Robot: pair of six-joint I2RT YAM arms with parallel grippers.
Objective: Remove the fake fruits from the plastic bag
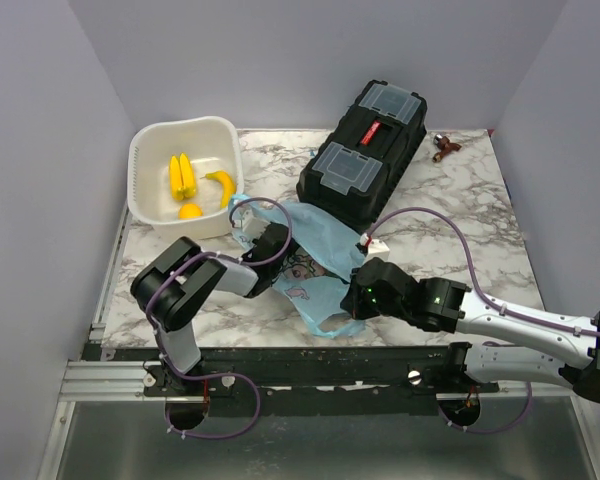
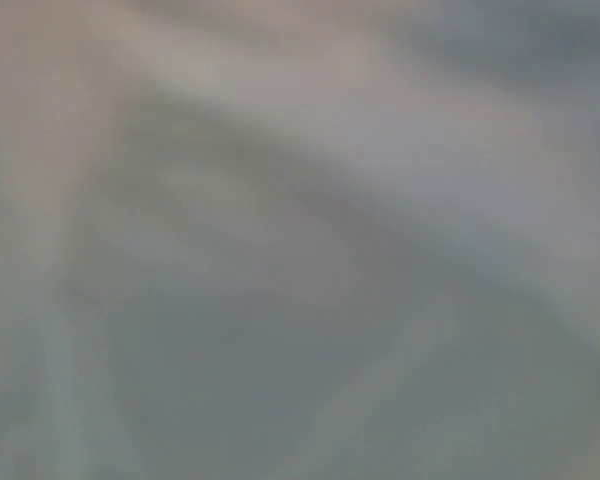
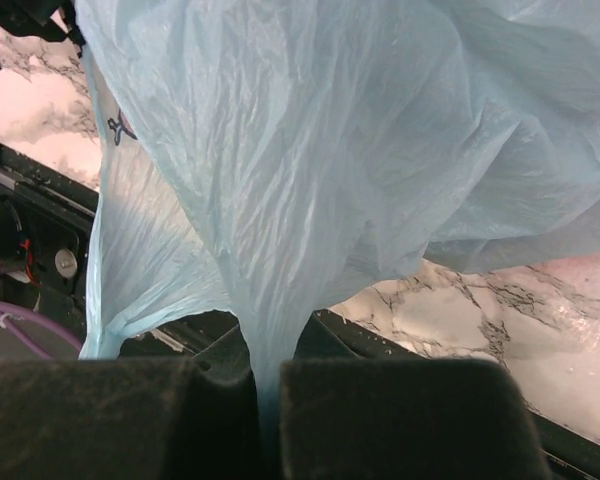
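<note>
The light-blue plastic bag [image 1: 325, 235] lies crumpled on the marble table between both arms. My left gripper [image 1: 280, 255] is pushed into its opening on the left; its fingers are hidden, and the left wrist view is only a blur of close plastic. My right gripper [image 1: 352, 300] is shut on the bag's near right edge; in the right wrist view the plastic [image 3: 280, 250] gathers between the fingers. In the white bin [image 1: 148, 205] at the back left lie two yellow corn-like fruits [image 1: 180, 178], a banana [image 1: 222, 185] and an orange [image 1: 190, 211].
A black toolbox [image 1: 365, 150] stands behind the bag. A small brown metal object [image 1: 445, 147] lies at the back right. The marble is clear at the right and at the front left. The table's dark front edge [image 1: 270, 362] runs just below the arms.
</note>
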